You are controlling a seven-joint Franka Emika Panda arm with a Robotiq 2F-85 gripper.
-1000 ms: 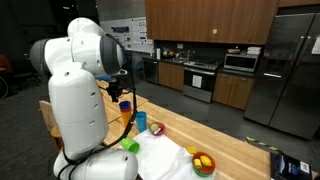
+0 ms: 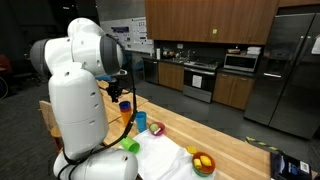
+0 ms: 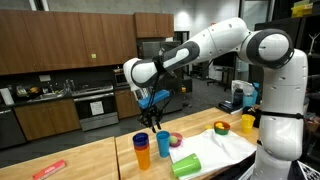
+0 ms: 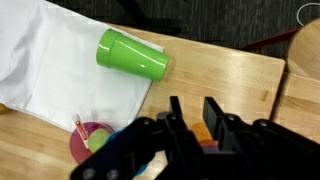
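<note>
My gripper is open, its dark fingers apart with nothing held between them. In the second exterior view, the gripper hangs above an orange cup with a blue rim or cup at its top. Beside it stands a blue cup, close to a pink bowl. A green cup lies on its side, partly over a white cloth. From the wrist, the fingers hide much of the orange cup and part of the blue cup.
Farther along the table sits a red bowl holding yellow items. A yellow cup stands near the far side. The pink bowl contains a green item and a stick-like one. Bare wood stretches to the right.
</note>
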